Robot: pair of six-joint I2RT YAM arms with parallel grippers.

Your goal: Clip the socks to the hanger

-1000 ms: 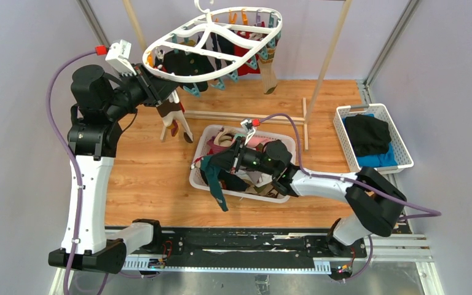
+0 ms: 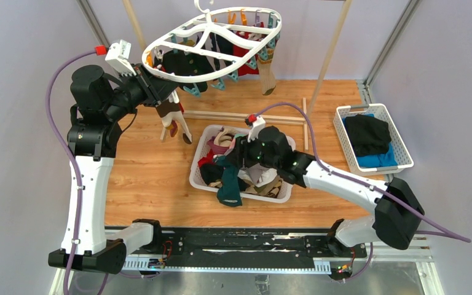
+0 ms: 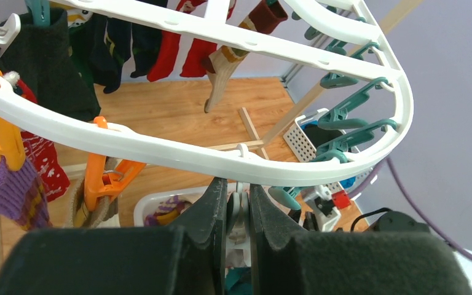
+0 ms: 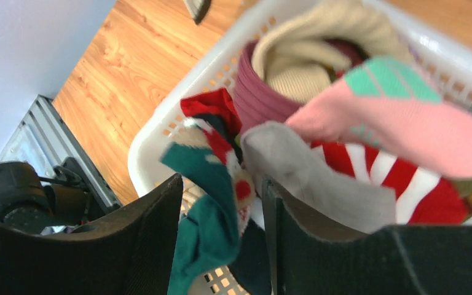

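Note:
The white hanger (image 2: pixel 211 77) hangs at top centre with socks and coloured clips on it. My left gripper is shut on a white clip at the hanger's front rim (image 3: pixel 178 161). My right gripper, part open, is over the sock basket (image 2: pixel 198 184). A teal sock (image 4: pixel 203 246) with a red-and-white top lies in the basket just beyond and between its fingers, partly draping over the basket's near side in the top view. Pink, grey, striped and cream socks (image 4: pixel 375 101) lie around it.
A second basket (image 2: pixel 407 153) with black and blue cloth stands at the right. Wooden stand bars (image 2: pixel 246 118) lie behind the sock basket. Bare wooden floor is left of the sock basket.
The right arm has shifted rightward and toward the viewer. The teal sock, earlier lifted at my right gripper, now rests lower in the basket. The left arm has not moved.

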